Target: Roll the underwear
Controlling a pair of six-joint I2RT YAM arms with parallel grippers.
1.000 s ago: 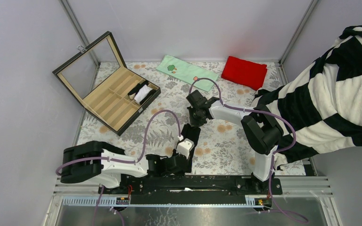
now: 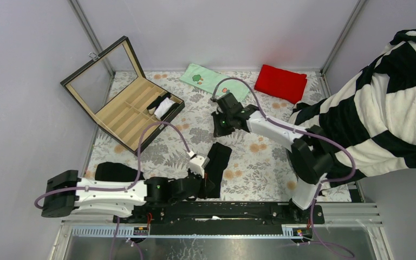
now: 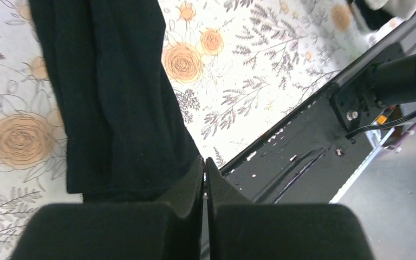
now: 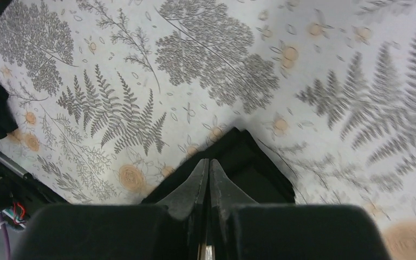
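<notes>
A black strip of folded underwear (image 2: 220,158) lies lengthwise on the patterned cloth, front to back. In the left wrist view the underwear (image 3: 127,86) shows lengthwise folds, and its near end stops beside the black table edge. My left gripper is shut at that near corner, no cloth visible between its tips. My right gripper (image 2: 217,135) is off the far end in the top view. In the right wrist view the underwear's far end (image 4: 249,168) shows around my right gripper, which is shut with nothing visible between its fingers.
The open box (image 2: 118,124) with compartments, some holding dark and white pieces, stands at the left. A green cloth (image 2: 208,77) and a red cloth (image 2: 280,83) lie at the back. Another black cloth (image 2: 118,172) is at front left. Bare patterned cloth flanks the strip.
My left gripper has shifted left along the front. The right gripper has moved a little back and left, uncovering more of the strip's far end.
</notes>
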